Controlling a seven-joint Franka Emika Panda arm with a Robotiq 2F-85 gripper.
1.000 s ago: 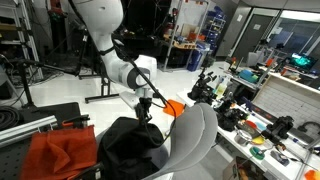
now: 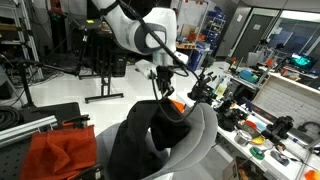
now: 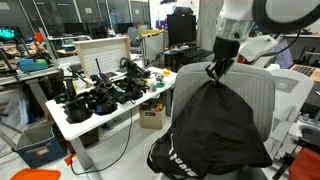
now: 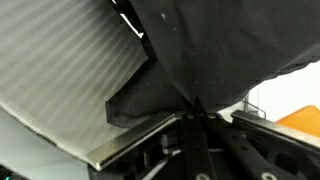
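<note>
A black cloth (image 3: 215,130) is draped over a grey mesh chair (image 3: 262,88) and pulled up into a peak. At that peak my gripper (image 3: 217,72) is shut on a gathered fold. The gripper (image 2: 162,88) stands above the seat in exterior view 1, with the cloth (image 2: 140,145) hanging down below it, its lower part spread over the seat. In the wrist view, the cloth (image 4: 220,50) runs in between the fingers of the gripper. The chair mesh (image 4: 60,60) shows to the left.
An orange-red cloth (image 2: 60,152) lies at the lower left. Beyond the chair stands a white table (image 3: 100,122) crowded with black tools and parts. A blue bin (image 3: 38,145) and an orange bin (image 3: 38,174) are at the far left.
My gripper has risen and moved slightly right. The black cloth has come up with it, from a low heap on the seat to a tall hanging peak.
</note>
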